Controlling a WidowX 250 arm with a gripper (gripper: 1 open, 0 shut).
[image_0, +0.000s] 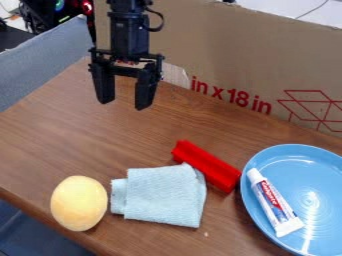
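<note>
My black gripper (124, 92) hangs open over the back left of the wooden table, nothing between its fingers. Below it to the front lie a yellow bread-like oval (78, 203), a folded light-blue cloth (160, 195) and a red bar-shaped block (207, 165). At the right a blue plate (313, 180) holds a white toothpaste tube (273, 202).
A cardboard box (254, 65) stands along the back edge. A grey padded edge (40, 70) borders the table's left. The table's back left (94, 140) is clear.
</note>
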